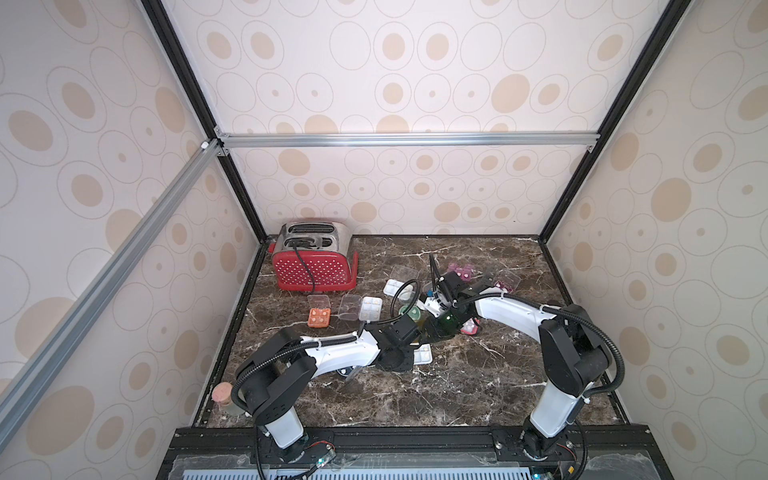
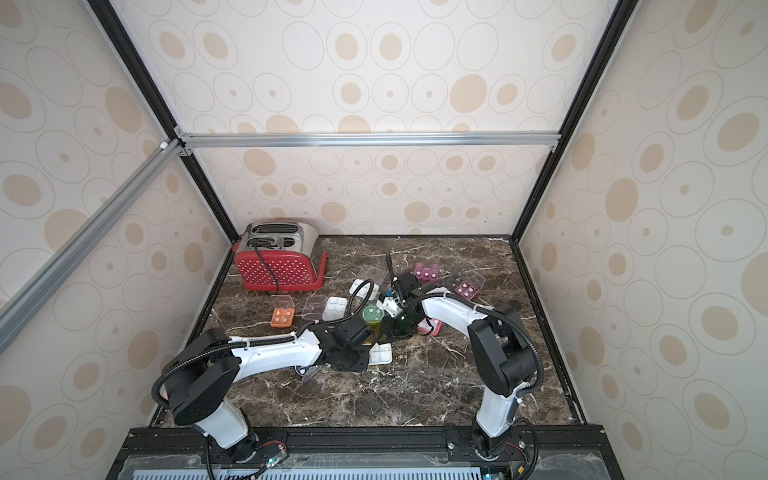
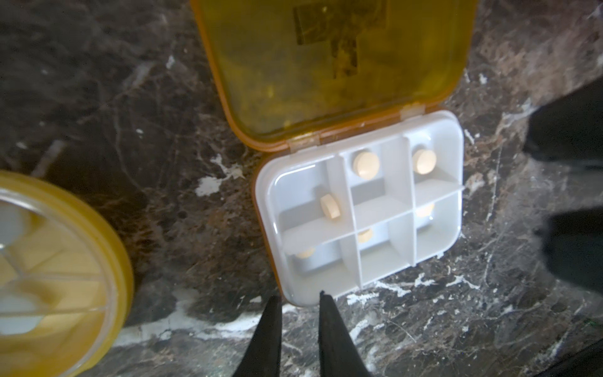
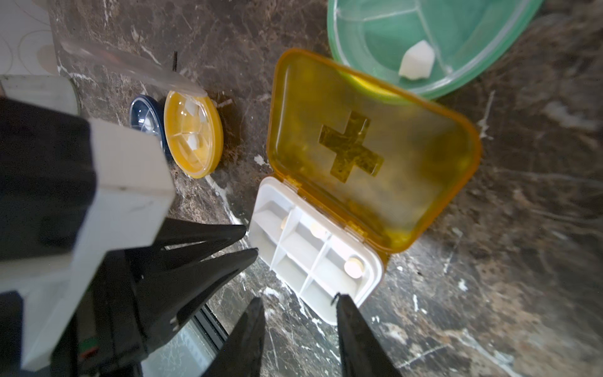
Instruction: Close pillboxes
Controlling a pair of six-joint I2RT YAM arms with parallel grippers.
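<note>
The amber-lidded pillbox (image 3: 377, 207) lies on the table with its amber lid (image 4: 370, 150) folded back open. Pale tablets show in the compartments of its white base. At the base's front left corner, my left gripper has its fingers slightly apart; whether they grip the corner cannot be told. My right gripper points at the base's other end. In the left wrist view its dark, blurred fingers (image 3: 568, 245) stand off the box with a gap, nothing visible between them.
A yellow round pillbox (image 3: 106, 251) lies to the left, a green one (image 4: 496, 44) by the lid. An orange pillbox (image 2: 282, 317), purple ones (image 2: 427, 272) and a red toaster (image 2: 280, 272) stand farther back. The front right table is clear.
</note>
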